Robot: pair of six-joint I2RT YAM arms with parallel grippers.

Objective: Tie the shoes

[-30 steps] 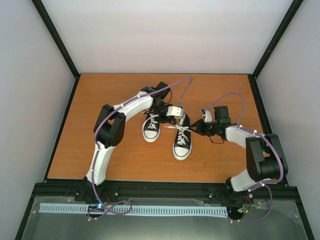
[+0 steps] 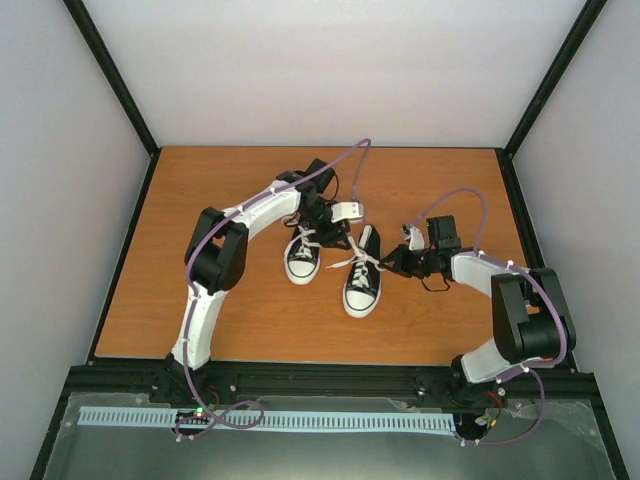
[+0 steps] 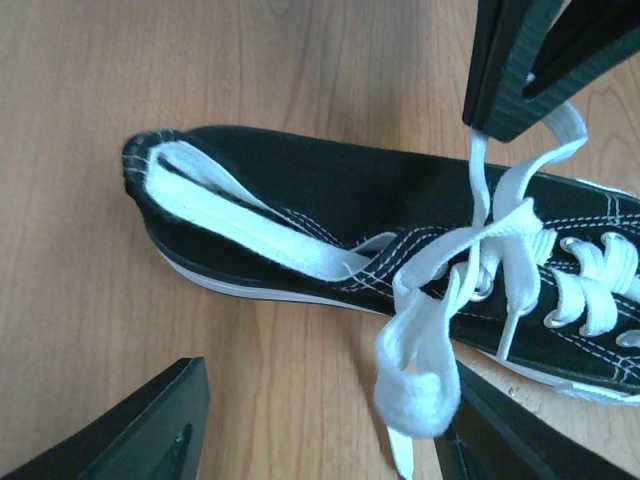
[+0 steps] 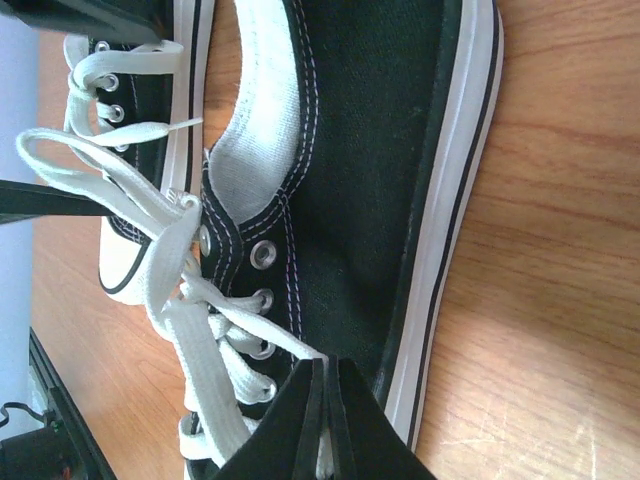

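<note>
The right shoe [image 2: 362,275], black with white laces, lies with its toe toward the front. My right gripper [image 2: 384,263] is beside it, shut on a lace end [image 4: 290,343] in the right wrist view. Over the space between the shoes, my left gripper [image 2: 345,240] stands open. In the left wrist view, a loop of white lace [image 3: 418,400] stands up over the shoe, close to one left finger [image 3: 520,440]; whether they touch cannot be told. A loose lace tip [image 3: 402,455] hangs past the loop.
The left shoe [image 2: 302,260] stands just left of the right shoe, its heel hidden under the left arm. Wooden table [image 2: 250,325] lies bare in front and around. White walls with black frame posts [image 2: 520,200] enclose it.
My left gripper has drawn slightly left. The right gripper moved slightly toward the front. The loose lace beside the right shoe now slants lower.
</note>
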